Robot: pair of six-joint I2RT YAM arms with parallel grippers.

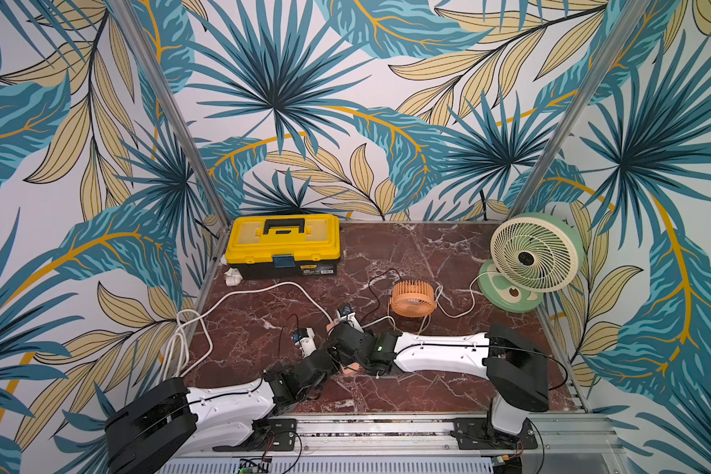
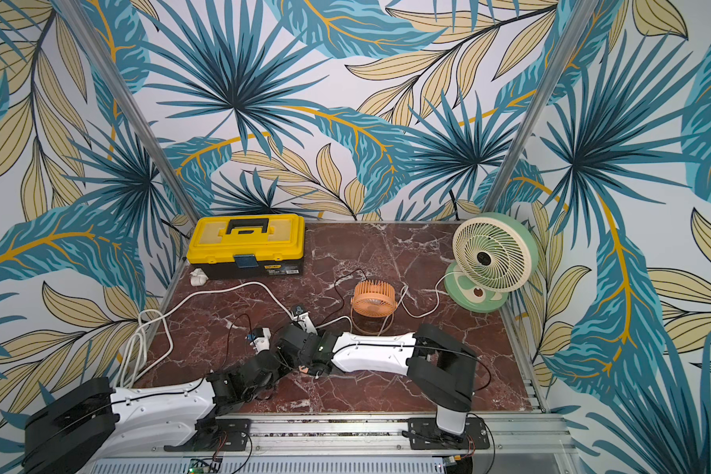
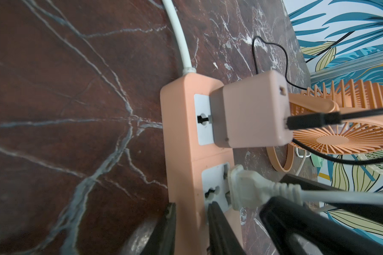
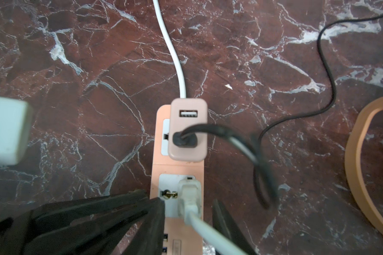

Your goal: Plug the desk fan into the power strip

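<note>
The peach power strip [image 3: 178, 140] lies on the table. In its upper part sits a pinkish USB charger [image 4: 188, 148] with a black cable in it. A white plug [image 4: 189, 193] is at a socket below the charger; its prongs are hidden, and its cable runs toward my right gripper. That gripper is open, one finger on each side of the cable with gaps showing. At the strip's left side, my left gripper stands part open, its fingertips close to the strip's edge; contact cannot be told. The small orange fan [image 1: 412, 298] and green fan [image 1: 534, 256] stand to the right.
A yellow toolbox [image 1: 284, 241] stands at the back left. White cable [image 1: 183, 343] is coiled at the left edge. Thin cables trail around the orange fan. The back middle of the table is clear. Both arms meet closely over the strip.
</note>
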